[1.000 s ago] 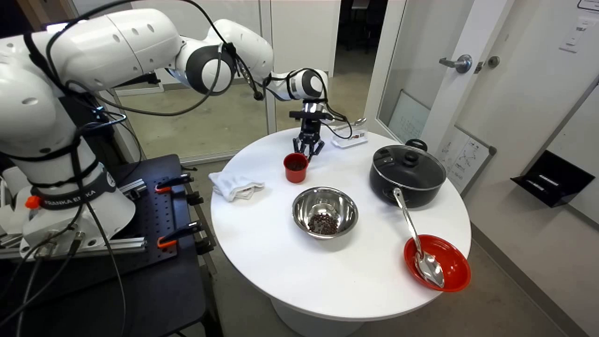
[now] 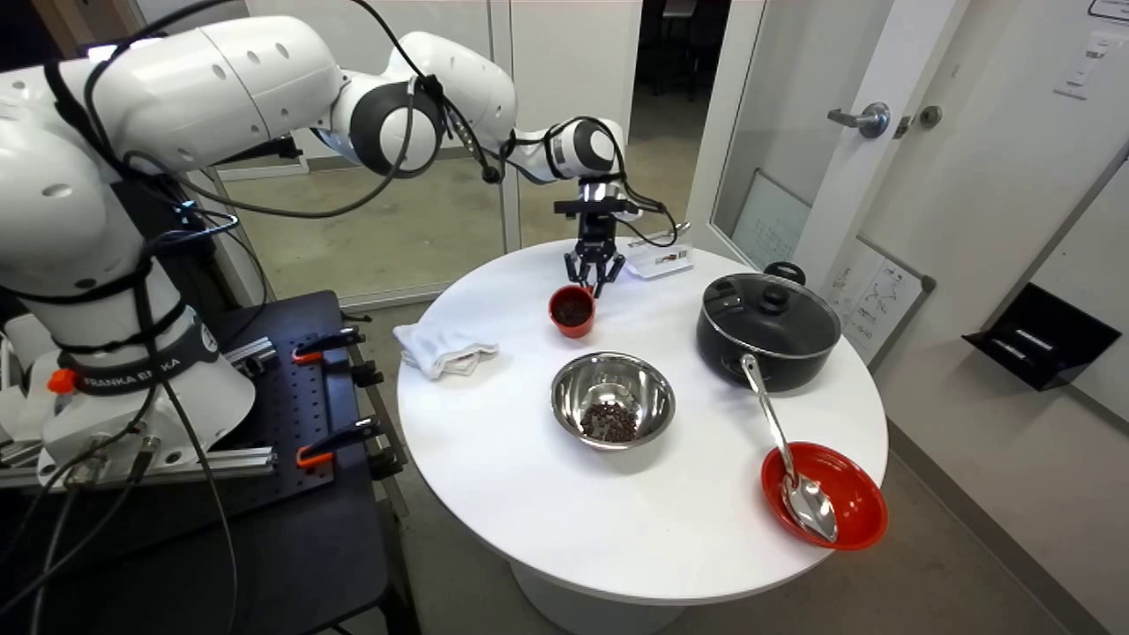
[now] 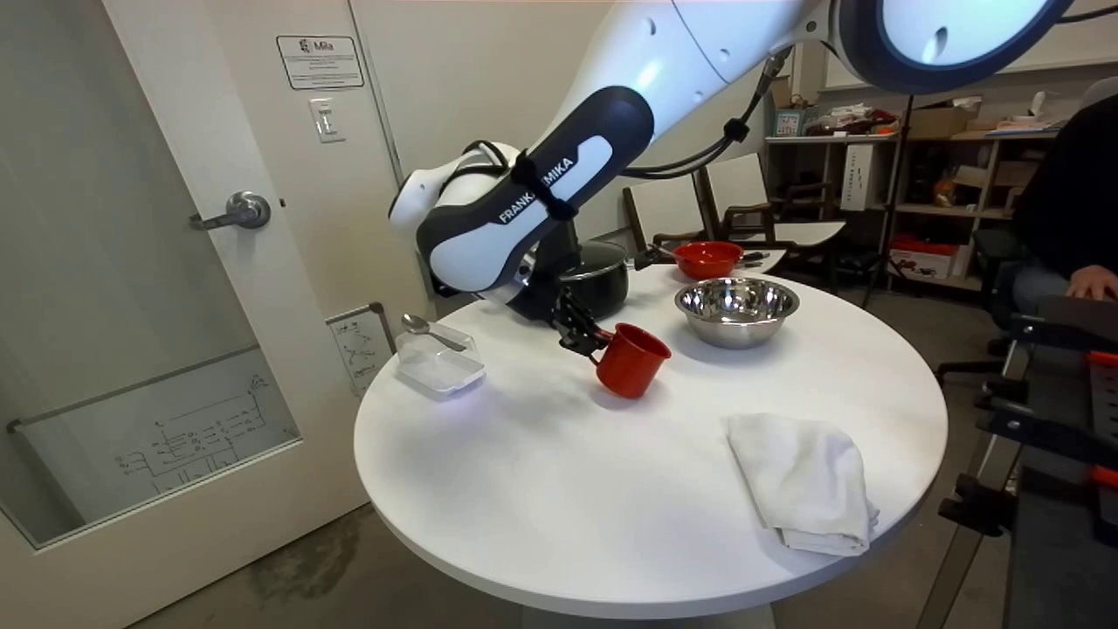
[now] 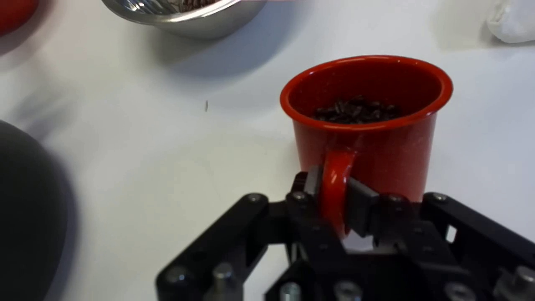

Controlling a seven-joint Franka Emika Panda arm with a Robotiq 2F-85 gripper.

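Note:
My gripper is shut on the handle (image 4: pixel 335 188) of a red mug (image 4: pixel 371 150), one finger on each side of it. Dark beans lie inside the mug, seen through its mouth in the wrist view. In exterior view 2 the mug (image 3: pixel 631 362) is tilted, its mouth leaning away from my gripper (image 3: pixel 595 344); whether its base touches the table cannot be told. A steel bowl (image 2: pixel 582 423) with brown beans at its bottom stands a short way from the mug (image 2: pixel 572 329) in exterior view 1.
A lidded black pot (image 2: pixel 730 360) stands near the bowl. A red bowl (image 2: pixel 873 508) carries a large spoon (image 2: pixel 811 508). A folded white cloth (image 3: pixel 802 477) and a clear tray (image 3: pixel 440 367) lie near the table's edges. The white table (image 3: pixel 587 503) is bare between them.
In exterior view 1 my gripper and the mug have moved a little up and to the right. The mug has gone from nearly upright to tilted, its mouth turned more toward the camera.

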